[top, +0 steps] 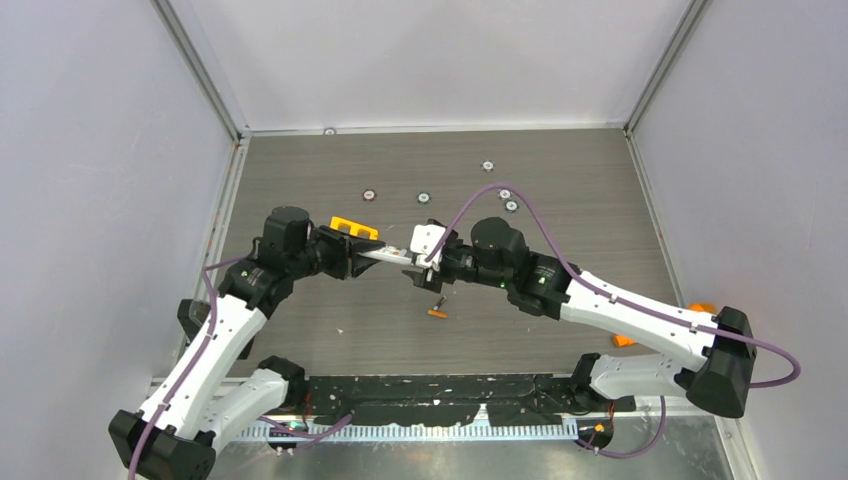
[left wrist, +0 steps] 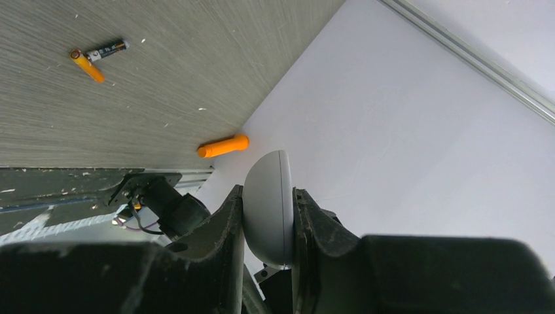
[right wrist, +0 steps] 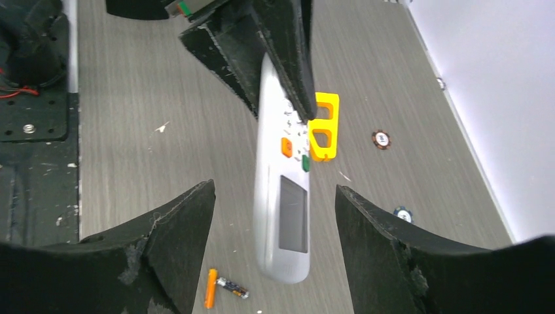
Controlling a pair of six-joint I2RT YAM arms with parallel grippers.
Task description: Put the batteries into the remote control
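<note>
The white remote is held at one end by my left gripper (top: pixel 365 250) in mid-air over the table; the left wrist view shows its rounded end (left wrist: pixel 267 209) between the fingers. My right gripper is part open around the remote's free end, a finger on either side with gaps showing in the right wrist view. An orange battery (right wrist: pixel 211 288) and a black battery (right wrist: pixel 232 287) lie on the table below.
A yellow plastic piece (top: pixel 352 226) lies behind the left gripper. Several small round tokens (top: pixel 423 198) are at the back. An orange cylinder (left wrist: pixel 222 145) lies at the right edge. The front middle of the table is mostly clear.
</note>
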